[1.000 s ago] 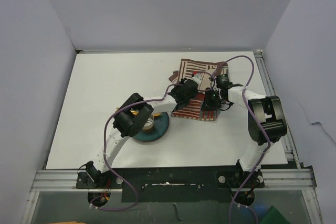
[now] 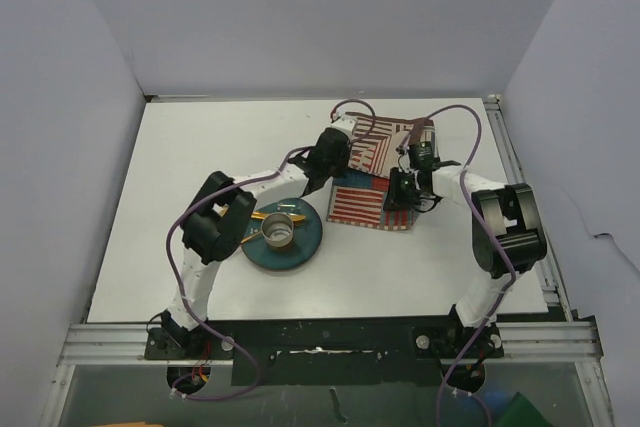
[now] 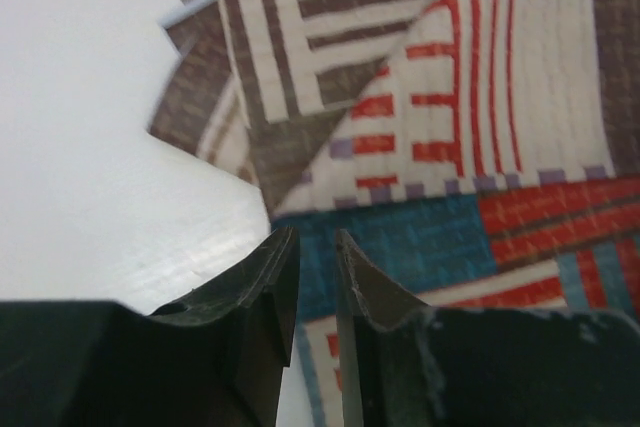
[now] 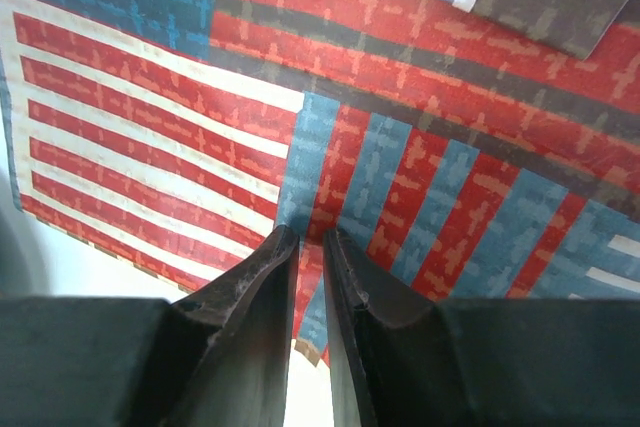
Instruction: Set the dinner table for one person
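A striped placemat in red, white and blue (image 2: pixel 360 209) lies right of centre on the table. Over its far part is a brown-and-white striped section (image 2: pixel 370 152), set at an angle; whether this is a fold or a second cloth I cannot tell. My left gripper hovers above the cloth's left side, its fingers slightly apart and empty. Low over the near right part, the right gripper is also narrowly open, with only cloth visible past its tips. The teal plate (image 2: pixel 285 259) carries a metal cup (image 2: pixel 278 230) and yellow-handled utensils (image 2: pixel 252 236).
My left arm (image 2: pixel 208 209) reaches across beside the plate and hides part of its left edge. White table (image 2: pixel 170 167) is bare at the far left and along the front centre. Walls (image 2: pixel 320 27) stand behind and at the sides.
My left gripper has moved left, from over the middle of the cloth to its left edge, uncovering more of the cup and plate. The right arm looks almost still.
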